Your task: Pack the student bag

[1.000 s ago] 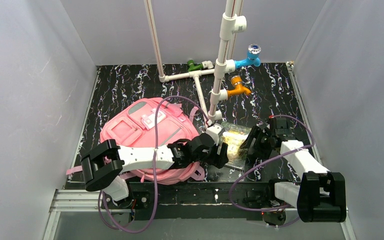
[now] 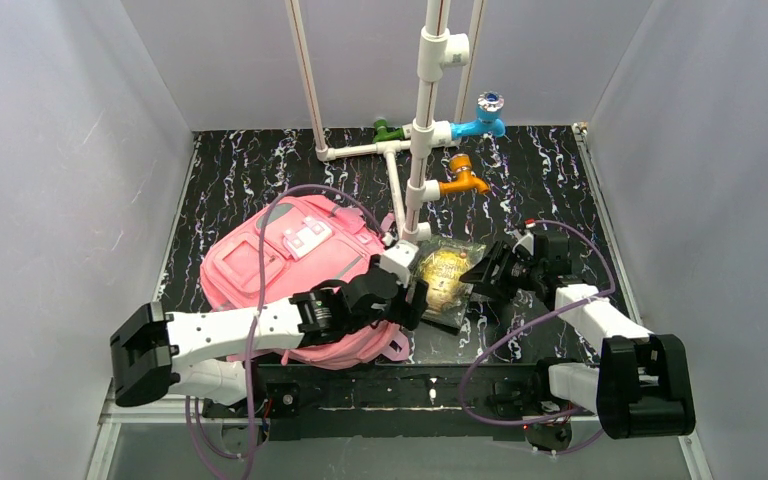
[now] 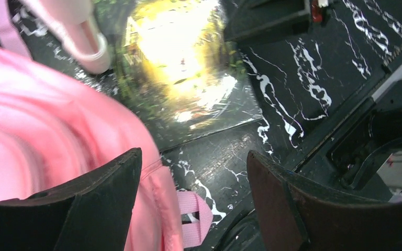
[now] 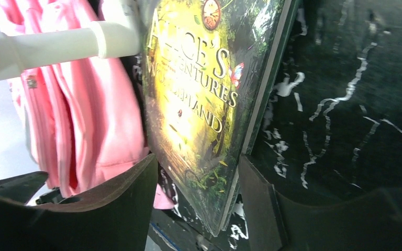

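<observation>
The pink student bag (image 2: 295, 260) lies at the left of the dark marbled table. A plastic-wrapped book (image 2: 444, 278) with a yellow-green cover, "Alice's Adventures in Wonderland", is tilted beside it, against the foot of the pipe stand. My right gripper (image 2: 482, 280) is at the book's right side. In the right wrist view its fingers (image 4: 259, 196) stand apart, with the lower part of the book (image 4: 209, 172) between them; a firm hold is not evident. Over the bag's right edge, my left gripper is open, nothing clasped between its fingers.
A white pipe stand (image 2: 421, 150) with blue (image 2: 480, 122), orange (image 2: 463, 180) and green taps rises behind the book, its foot close to the bag and book. Purple cables loop over both arms. Bare table lies at the back right.
The book and the upright pipe have shifted left, and the book has tilted. My right gripper has moved left with them. The left gripper moved left.
</observation>
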